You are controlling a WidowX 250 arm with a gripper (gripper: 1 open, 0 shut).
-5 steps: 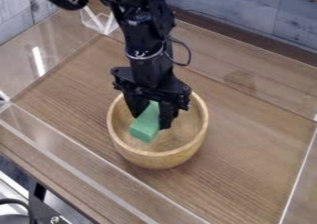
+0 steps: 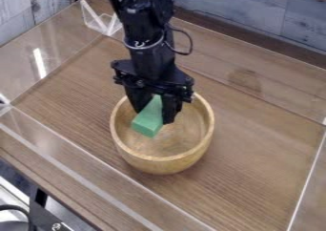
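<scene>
The black robot arm reaches down from the top of the camera view, its gripper [image 2: 152, 96] shut on a mint-green block [image 2: 147, 121]. The block is held inside a round tan bowl [image 2: 173, 157], over its left-central part; whether it touches the bowl's floor I cannot tell. The upper part of the block is hidden by the fingers.
The bowl stands on a wooden surface [image 2: 254, 158] with free room to the right and left. A grey-blue plank wall runs along the back right, and a pale edge crosses the lower left, with dark cables in the corner.
The gripper and green block have risen slightly and shifted a little left. The bowl stays where it was.
</scene>
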